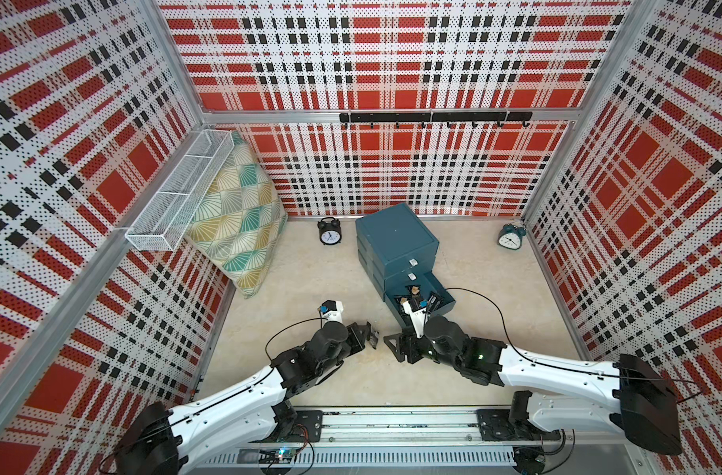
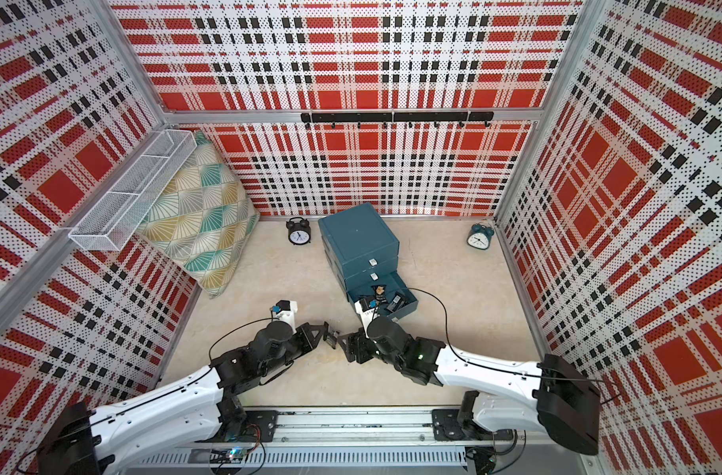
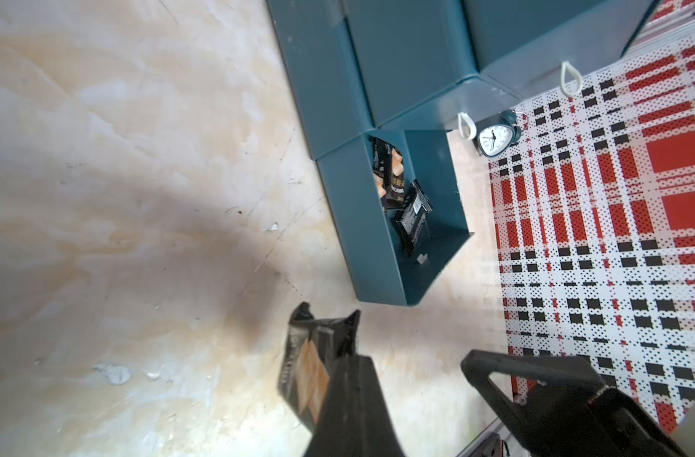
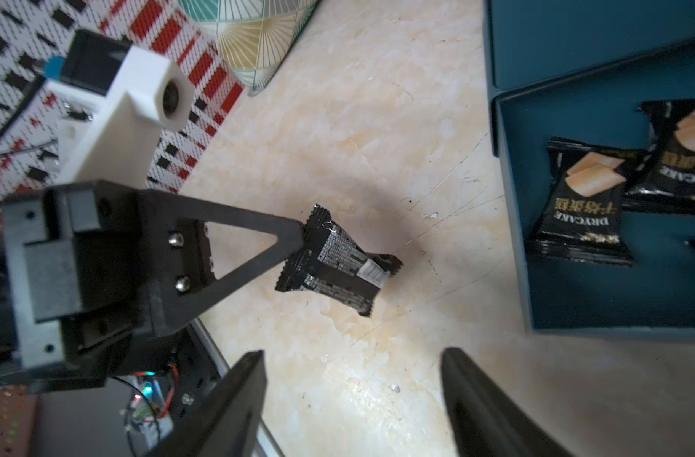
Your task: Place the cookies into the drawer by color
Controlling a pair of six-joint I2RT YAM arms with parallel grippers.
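A black cookie packet hangs above the table by one end, pinched in my left gripper. The left wrist view shows its side with a cookie picture, the right wrist view its printed back. My right gripper stands open, its fingers apart with nothing between them, close to the packet's free end. Behind it is the pulled-out bottom drawer of the blue cabinet. Several black packets lie in that drawer, one of them a black DRYCAKE packet. The two drawers above are closed.
A black clock stands left of the cabinet and a teal clock far to the right. A patterned cushion leans at the left under a wire basket. Bare table lies left of the drawer.
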